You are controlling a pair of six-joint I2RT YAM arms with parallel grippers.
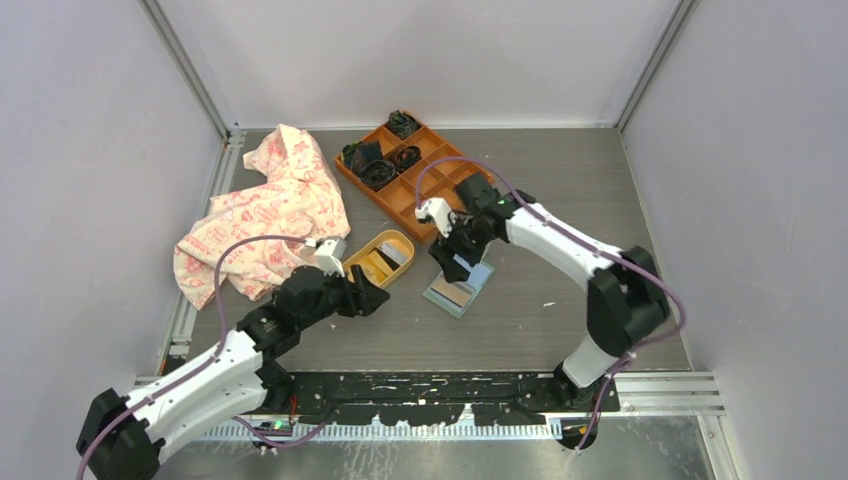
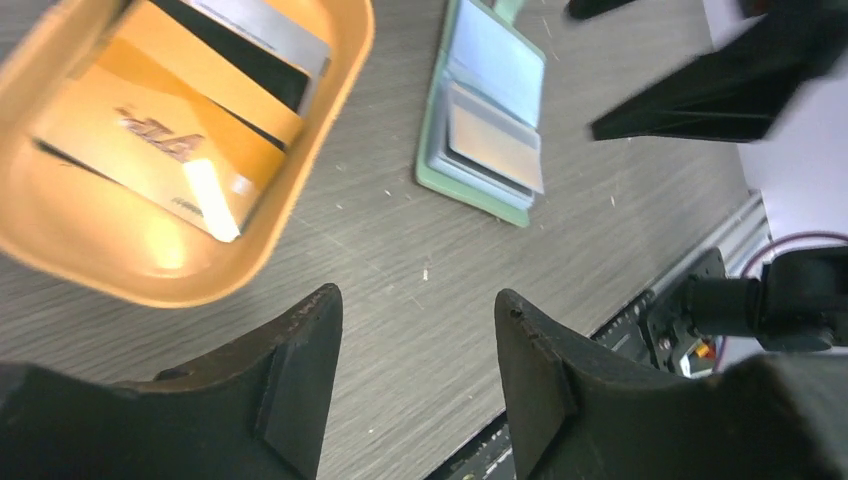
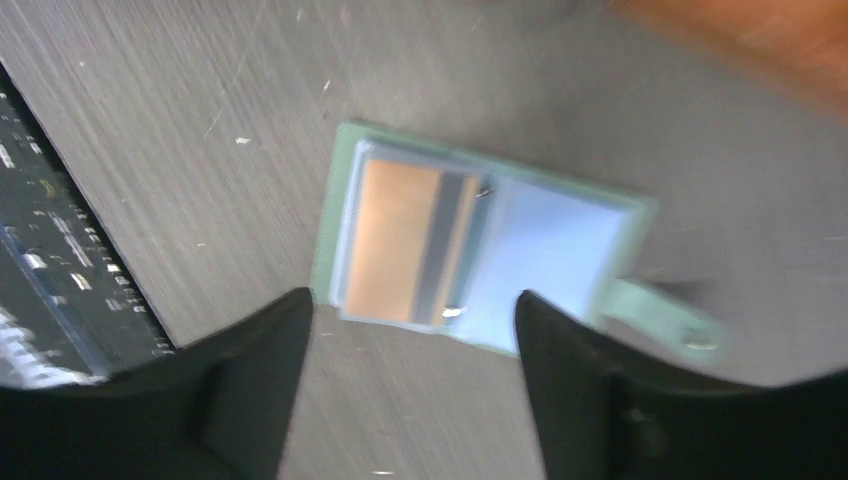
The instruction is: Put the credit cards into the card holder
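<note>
An oval orange tray (image 2: 255, 250) holds several cards, yellow, dark and silver (image 1: 390, 253). The pale green card holder (image 1: 447, 302) lies on the table right of it; in the right wrist view a tan card (image 3: 395, 240) sits in its left half, the right half pale blue (image 3: 545, 245). My left gripper is open and empty, low beside the tray's near side. My right gripper is above the holder, its fingers parted with nothing seen between them; that view is blurred.
An orange compartment box (image 1: 450, 165) with dark coiled items stands behind. A patterned cloth (image 1: 255, 215) covers the back left. Bare table lies right of the holder and in front of it.
</note>
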